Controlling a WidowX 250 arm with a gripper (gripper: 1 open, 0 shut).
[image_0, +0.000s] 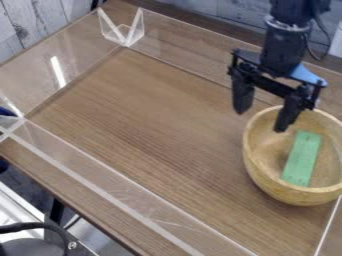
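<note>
My gripper (265, 105) hangs at the upper right, its dark fingers spread open just above the back rim of a large tan bowl (267, 184). A green block (302, 158) lies inside the bowl on its right side. Nothing shows between the fingers.
The wooden table (127, 130) is clear across the middle and left. Clear plastic corner pieces stand at the back left (122, 27) and left edge. A black cable or fixture (34, 240) is at the bottom left.
</note>
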